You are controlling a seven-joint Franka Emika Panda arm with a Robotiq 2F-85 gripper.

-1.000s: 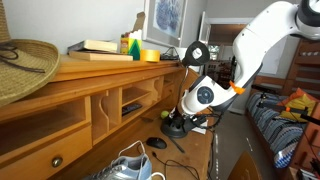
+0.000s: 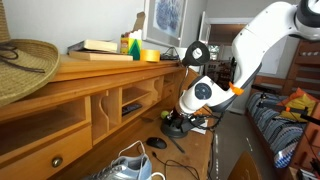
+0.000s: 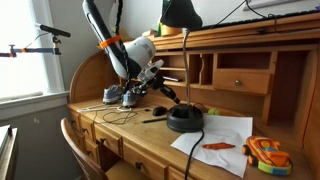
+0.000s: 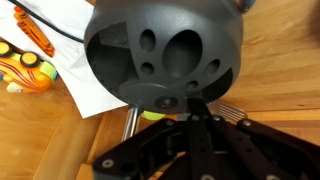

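Observation:
A dark round base (image 4: 165, 50) with a large hole and several smaller ones fills the upper middle of the wrist view. In exterior view 2 it is the black lamp base (image 3: 184, 119) on the desk, with the lamp shade (image 3: 181, 14) high above. My gripper is shut right at the base's edge, and nothing shows between its fingers. Whether the tips touch the base I cannot tell. From the side, the gripper (image 3: 173, 97) points down at the base's near left; in exterior view 1 the hand (image 2: 198, 92) hangs over the base (image 2: 175, 128).
White paper (image 4: 72, 62) with an orange item (image 4: 35, 33) lies beside the base. An orange and green toy (image 3: 267, 154) sits at the desk's right. A computer mouse (image 2: 156, 142), cables and a grey shoe (image 2: 128, 167) occupy the other side. Shelves line the desk's back.
The hand has shifted very slightly over the lamp base. Nothing on the desk has visibly moved.

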